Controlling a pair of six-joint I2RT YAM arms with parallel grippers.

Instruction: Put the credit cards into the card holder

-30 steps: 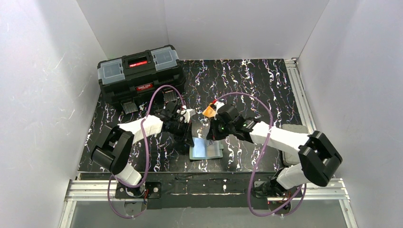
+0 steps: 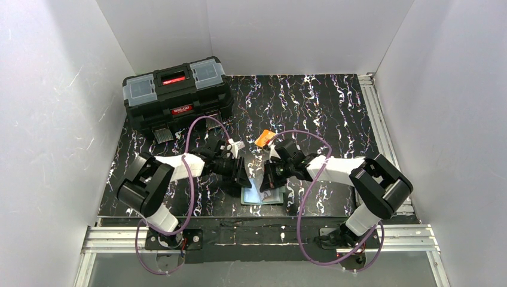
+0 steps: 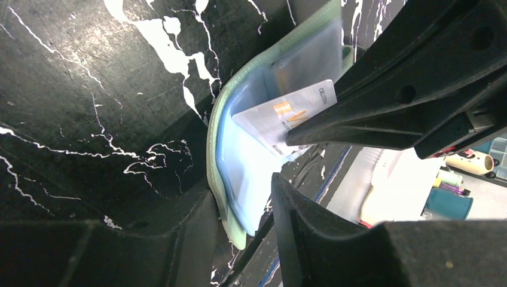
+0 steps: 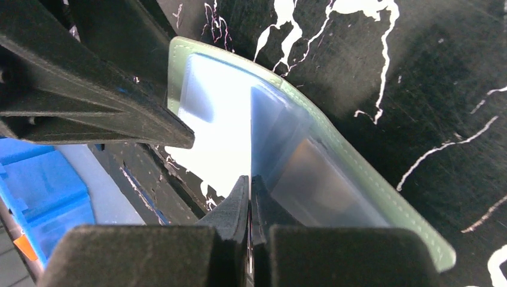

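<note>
A white credit card with orange print [image 3: 291, 113] is pinched in my right gripper, whose fingers are shut with its thin edge between them. The card holder [image 2: 254, 197] lies open on the table, with a green cover [image 3: 214, 140] and clear bluish sleeves [image 4: 281, 122]. The card is tilted over the sleeves; whether its lower edge is inside a pocket I cannot tell. My left gripper is open, its fingers on either side of the holder's near end in the left wrist view; it grips nothing.
An orange card [image 2: 263, 138] lies behind the grippers. A black toolbox [image 2: 179, 89] stands at the back left. Both grippers are close together over the holder. The back right of the marbled table [image 2: 335, 101] is clear.
My right gripper has come down and forward over the holder. The left gripper has shifted slightly right and toward the front. The holder has slid a little to the right.
</note>
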